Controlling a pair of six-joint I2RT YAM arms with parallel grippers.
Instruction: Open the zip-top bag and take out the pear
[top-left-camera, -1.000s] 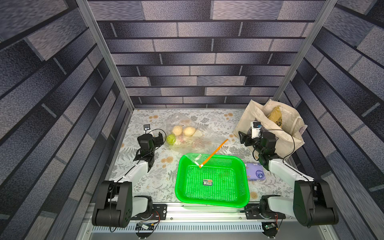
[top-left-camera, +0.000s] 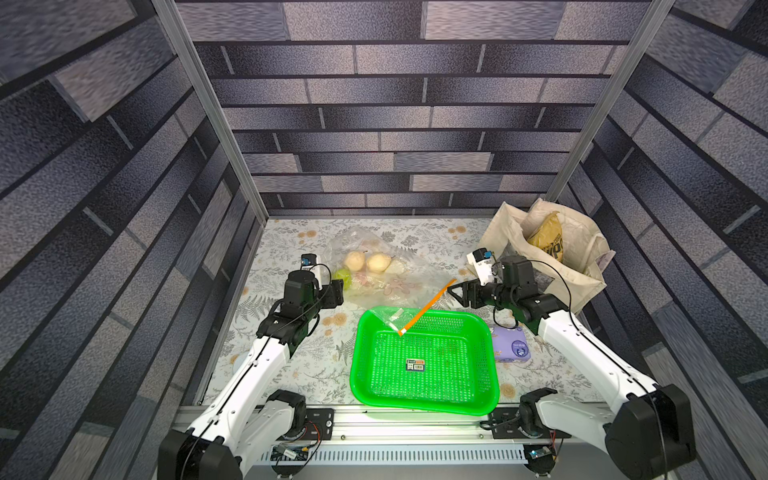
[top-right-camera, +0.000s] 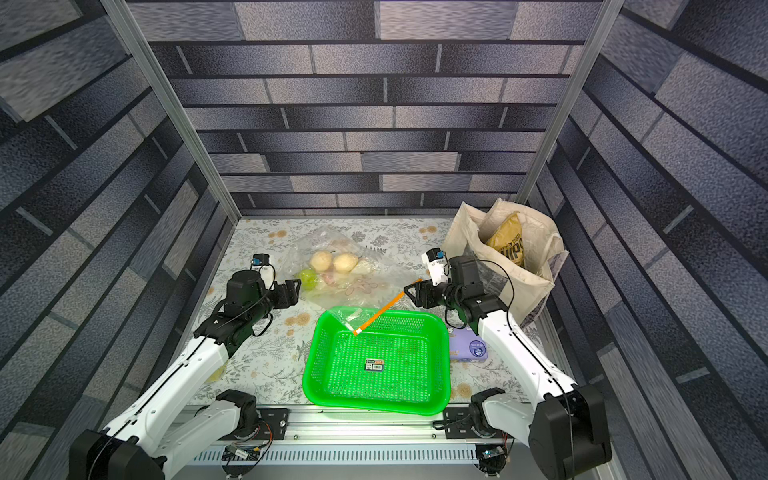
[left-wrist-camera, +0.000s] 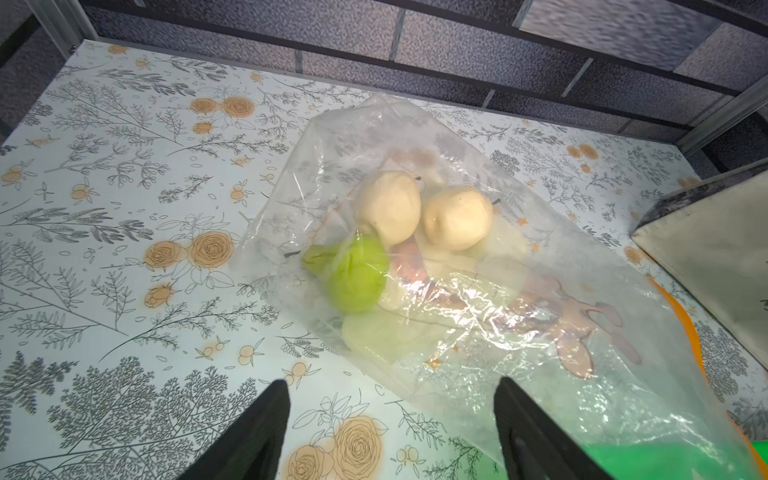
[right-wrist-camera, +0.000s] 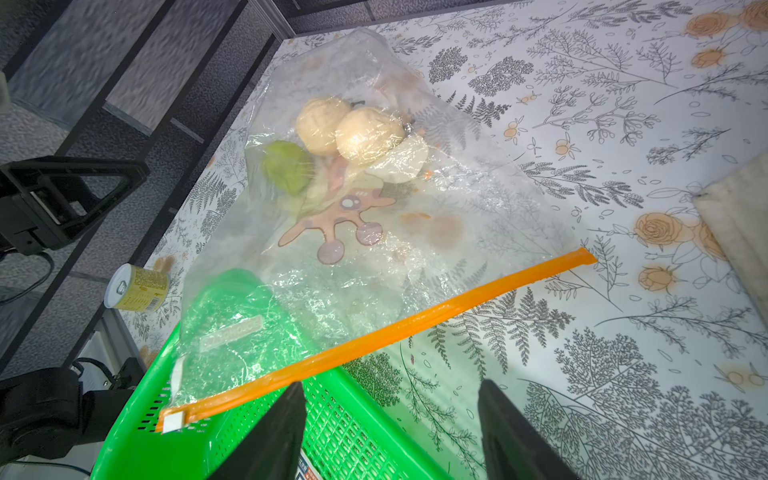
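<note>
The clear zip top bag (left-wrist-camera: 528, 344) lies flat on the table, its orange slider strip (right-wrist-camera: 376, 340) running along the near right edge. Inside show a green pear (left-wrist-camera: 357, 272) and two pale yellow pears (left-wrist-camera: 389, 206). One end of the strip rests over the green basket. My left gripper is open, above the table at the bag's left side near the green pear, nothing between its fingers. My right gripper is open too, near the orange strip, which runs across just ahead of its fingertips in the right wrist view, empty.
A green basket (top-left-camera: 489, 364) stands in front of the bag. At the right are a cream tote bag (top-left-camera: 588, 276) and a purple pack (top-left-camera: 509, 344). A yellow can (right-wrist-camera: 144, 289) stands at the left. Table behind the zip bag is clear.
My left gripper has moved right and a little forward toward the bag's left side. The right gripper has moved left, closer to the orange strip. The bag has not visibly moved.
</note>
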